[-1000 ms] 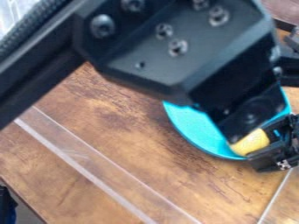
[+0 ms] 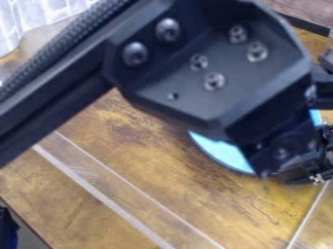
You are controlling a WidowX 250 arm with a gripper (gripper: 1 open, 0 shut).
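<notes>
The black gripper [image 2: 297,163] is at the right edge, over a light blue plate [image 2: 221,150], and is largely hidden behind the large black wrist housing of the arm. Only a crescent of the plate's rim shows. The yellow object seen earlier by the fingers is now hidden; whether it is between them I cannot see in this view.
A worn wooden table [image 2: 117,204] fills the lower view, crossed by clear strips [image 2: 104,190]. White translucent material [image 2: 26,19] is at the top left. The lower left of the table is clear.
The arm and gripper have shifted slightly right and the wrist housing now covers more of the plate. The yellow object by the fingers has gone out of sight.
</notes>
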